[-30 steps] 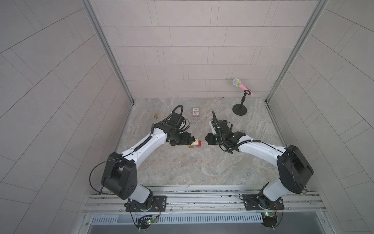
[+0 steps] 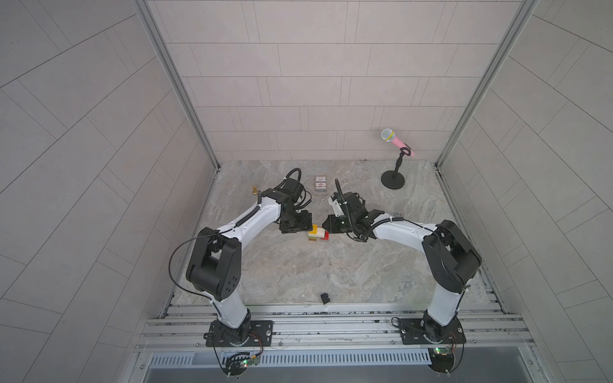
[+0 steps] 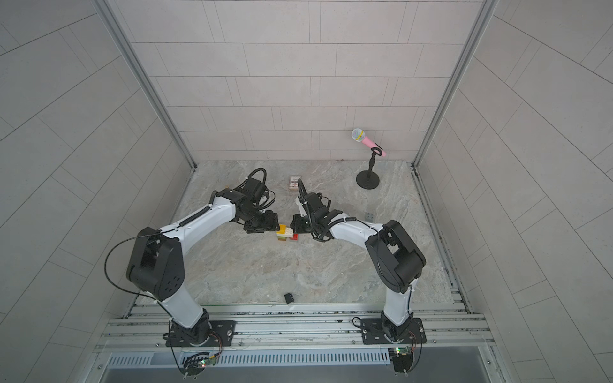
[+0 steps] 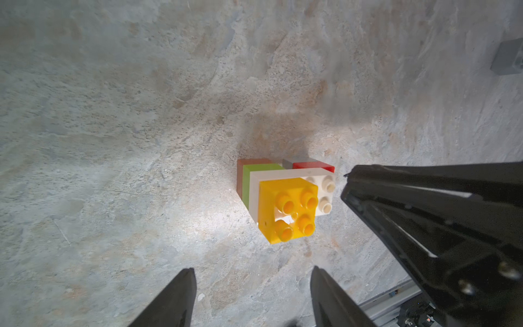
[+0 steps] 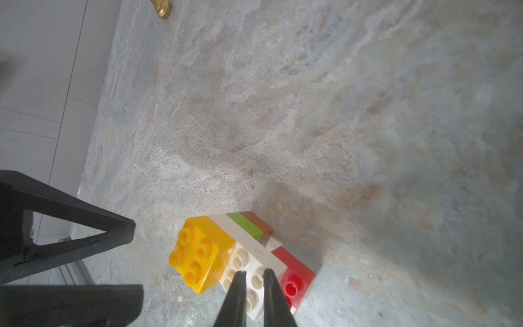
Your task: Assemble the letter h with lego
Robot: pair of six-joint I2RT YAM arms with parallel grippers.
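The brick build stands mid-table. In the left wrist view a yellow brick (image 4: 287, 212) sits at one end of a long white brick (image 4: 327, 190), turned slightly against it. Under that white end are a green brick (image 4: 261, 167) and a brown brick (image 4: 251, 162); under the other end is a red brick (image 5: 294, 272). Whether the yellow brick is fully seated I cannot tell. My left gripper is beside the build, fingers apart, nothing between. Right above the white brick, my right gripper has its fingers nearly together; nothing shows held between them.
A small black piece (image 2: 325, 298) lies near the front edge. At the back are a small red-and-white box (image 2: 320, 183), a brass object (image 2: 254, 190) and a pink microphone on a stand (image 2: 392, 180). The front half of the table is mostly bare.
The right arm has come left to the build, while the left gripper has drawn back slightly, uncovering the yellow brick. A black piece now lies near the front edge, where the table was bare.
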